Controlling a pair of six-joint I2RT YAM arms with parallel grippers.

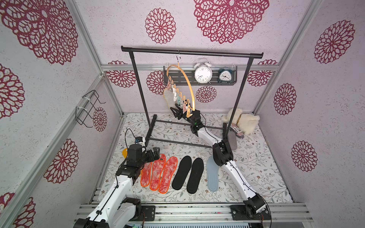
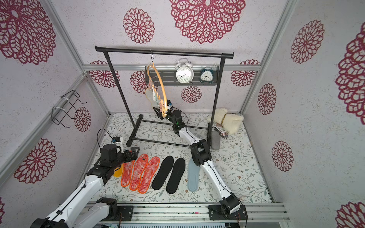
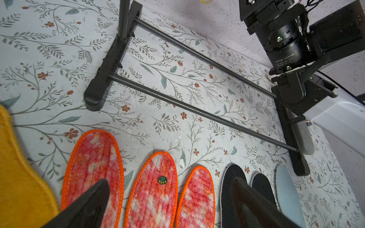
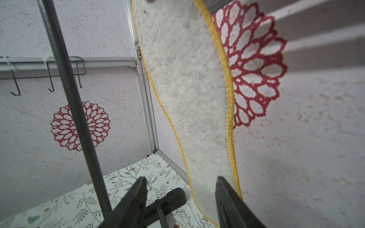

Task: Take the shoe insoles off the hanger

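A pale insole with yellow stitched edge (image 4: pixel 190 106) hangs from the clips of the orange hanger (image 1: pixel 190 87) on the black rack. My right gripper is raised beside its lower part, open, the insole behind and between the fingertips, not gripped. In both top views it is partly hidden by the hanger. My left gripper is open above the loose insoles on the table: red ones (image 3: pixel 152 190), black ones (image 3: pixel 233 190) and a light blue one (image 1: pixel 212 174).
The rack's upright (image 4: pixel 76 102) and base bars (image 3: pixel 171 98) surround the right arm. A cream plush (image 1: pixel 247 123) and grey item lie at the back right. Two clocks (image 1: pixel 203 74) sit on the back shelf. A yellow insole (image 3: pixel 15 163) lies at the left.
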